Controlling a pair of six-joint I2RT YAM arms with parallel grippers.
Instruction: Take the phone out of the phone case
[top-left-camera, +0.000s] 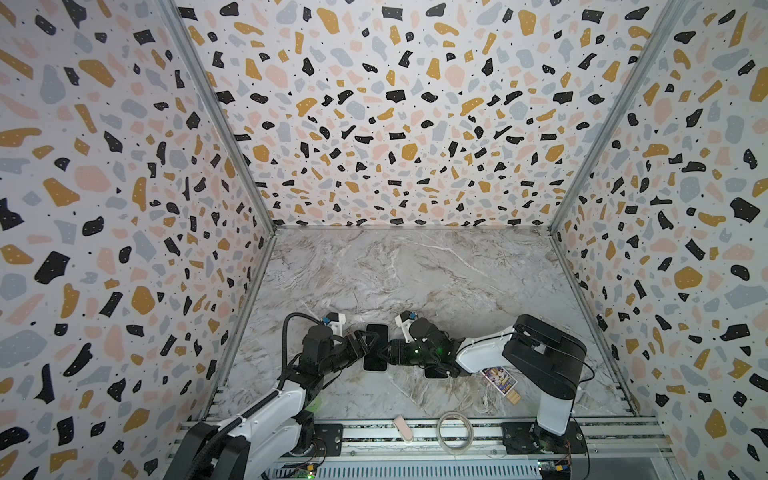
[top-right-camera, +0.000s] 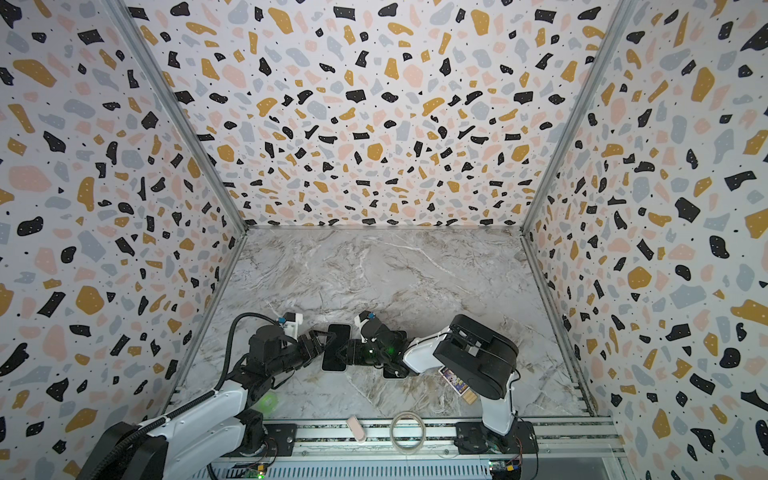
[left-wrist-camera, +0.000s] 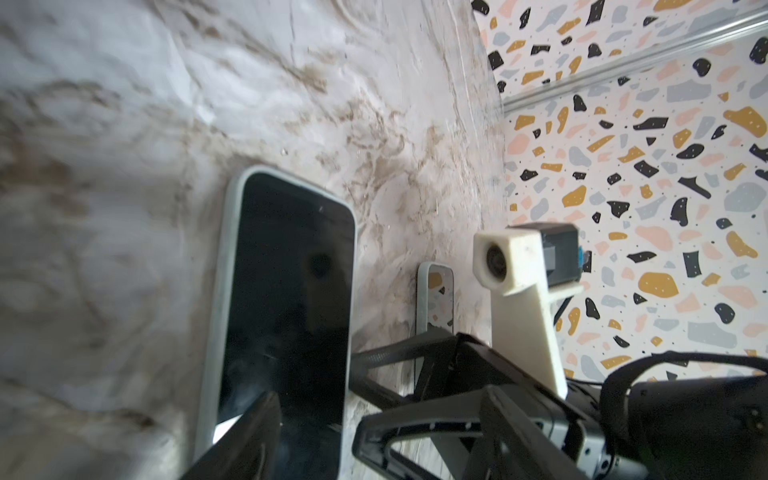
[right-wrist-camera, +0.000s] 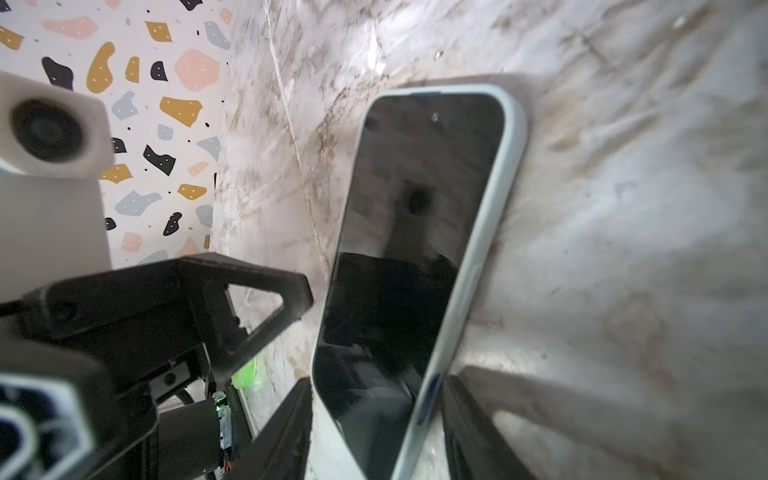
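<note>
A black-screened phone in a pale case (top-left-camera: 376, 360) lies face up on the marble table between my grippers, seen also as the cased phone (right-wrist-camera: 400, 224) in the right wrist view. My left gripper (top-left-camera: 360, 345) stands open at its upper left side, fingers low over the screen in the left wrist view. My right gripper is part open at the lower end of the phone, its fingertips either side of that end; whether it touches is unclear.
A second dark device (top-right-camera: 394, 369) lies partly hidden under the right arm, with a colourful packet (top-left-camera: 496, 376) farther right. The back half of the table is clear.
</note>
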